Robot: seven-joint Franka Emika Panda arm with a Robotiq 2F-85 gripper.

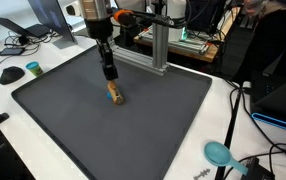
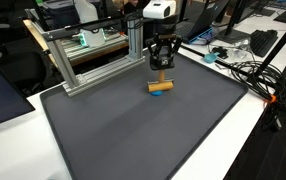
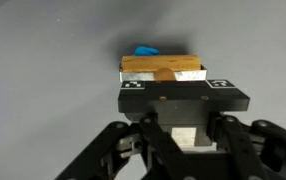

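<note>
A wooden mallet-shaped piece hangs below my gripper (image 2: 164, 66), which points down over the dark board (image 2: 113, 125). My gripper is shut on its thin stem (image 2: 161, 75), and the cylindrical wooden head (image 2: 160, 86) lies crosswise beneath. Seen from the wrist, the pale head (image 3: 161, 63) stretches across just beyond the dark finger ends. A small blue item (image 3: 146, 50) peeks out past the head; exterior view 2 has this blue item (image 2: 156, 94) low beneath it. Whether the blue item touches the head or the board cannot be told.
Most of the grey board (image 1: 133, 145) is bare. A metal frame post (image 1: 160, 40) rises at its back edge. A green cup (image 1: 34, 69) and a dark rounded object (image 1: 11, 75) stand beyond the left edge. A turquoise round-headed object (image 1: 221, 156) lies off the right side.
</note>
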